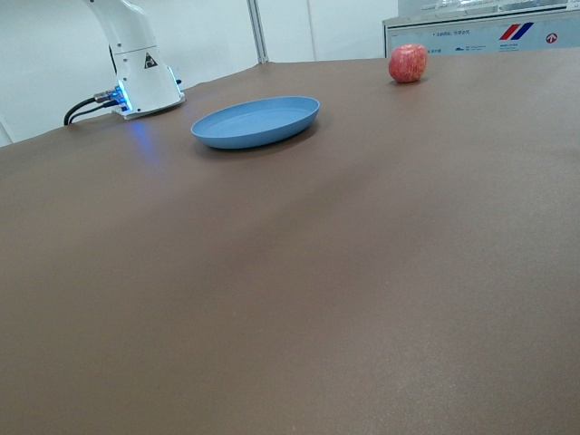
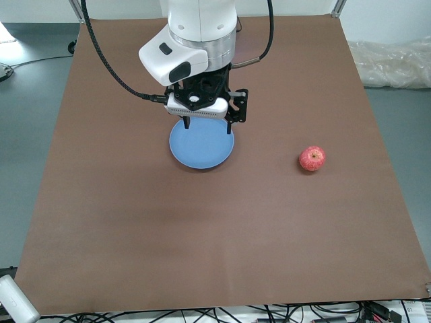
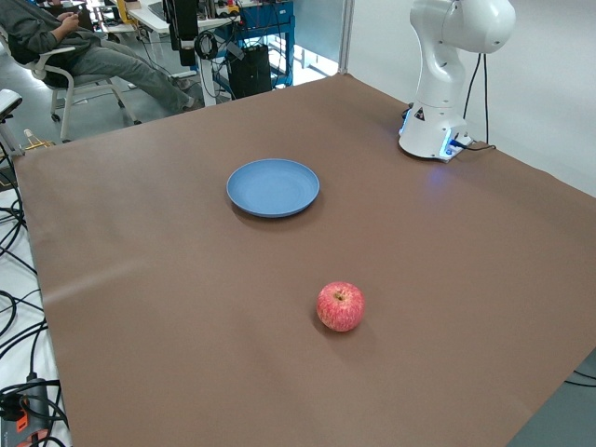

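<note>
A round blue plate [image 2: 201, 148] [image 1: 256, 124] [image 3: 273, 187] lies flat and empty on the brown table. A red apple [image 2: 312, 158] [image 1: 408, 62] [image 3: 340, 305] rests on the table apart from the plate, to its right in the left camera view and nearer the camera in the right camera view. My gripper [image 2: 207, 125] hangs above the far part of the plate in the left camera view, partly overlapping it in that view. Its black fingers point down, and I cannot tell whether they are open or shut. In the top and right camera views the gripper is out of frame.
The brown table [image 2: 215, 242] is otherwise clear. The robot base [image 1: 147, 86] [image 3: 431, 130] stands at one edge with cables beside it. Bundles of cables [image 3: 23, 410] lie off the table's edge. A person [image 3: 102, 65] sits beyond the table in the right camera view.
</note>
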